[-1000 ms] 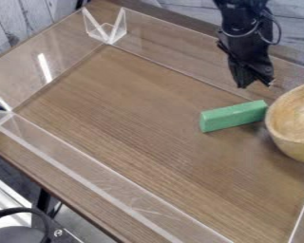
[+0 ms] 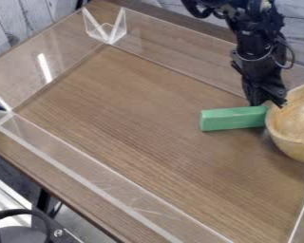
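Observation:
My black gripper [image 2: 261, 97] reaches down from the top right, its tip at the right end of a green block [image 2: 231, 119] lying on the wooden table, beside a tan wooden bowl [image 2: 296, 128] at the right edge. The fingers look shut; whether anything is between them is hidden at this size.
The table [image 2: 117, 133] is clear to the left and front of the block. Clear edge strips run along its sides. A clear bracket [image 2: 105, 28] stands at the back left.
My gripper has moved down and to the right, onto the block's right end by the bowl. The block's right end has shifted slightly.

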